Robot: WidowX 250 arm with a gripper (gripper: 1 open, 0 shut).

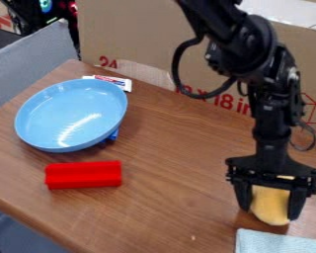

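My gripper point(271, 195) is down over a yellow rounded object point(272, 210) at the right of the table, its fingers on either side of it. The gripper hides much of the object, and whether the fingers press on it I cannot tell. A blue plate point(70, 116) sits at the upper left, and a red block point(83, 174) lies below it.
A light cloth point(276, 243) lies at the front right edge. A cardboard panel point(147, 40) stands along the back. A small white packet point(108, 80) is behind the plate. The middle of the wooden table point(174, 188) is clear.
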